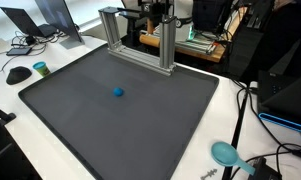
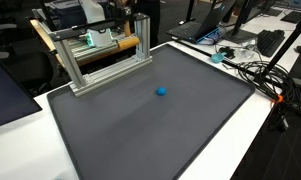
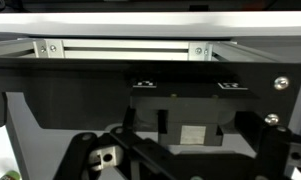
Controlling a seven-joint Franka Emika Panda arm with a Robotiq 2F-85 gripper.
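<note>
A small round blue object point(image 1: 118, 92) sits by itself on the dark grey mat point(image 1: 100, 120); exterior view 2 has the same blue object point(image 2: 161, 91) right of the mat's middle. My gripper is open in the wrist view, over a black bar point(image 3: 60, 95) with metal screws at its right end. Dark shapes and shadow make the space between the fingers hard to read; nothing clearly sits there. The blue object is outside the wrist view. In the exterior views, the arm stands at the aluminium frame point(image 1: 168, 55), with the fingertips hard to make out.
The aluminium frame point(image 2: 110, 75) stands along one mat edge. A green cup point(image 1: 41, 69), a dark rounded item point(image 1: 18, 75) and a laptop point(image 1: 28, 42) are off the mat. A turquoise item point(image 1: 228, 155) lies near the front right. Most of the mat is clear.
</note>
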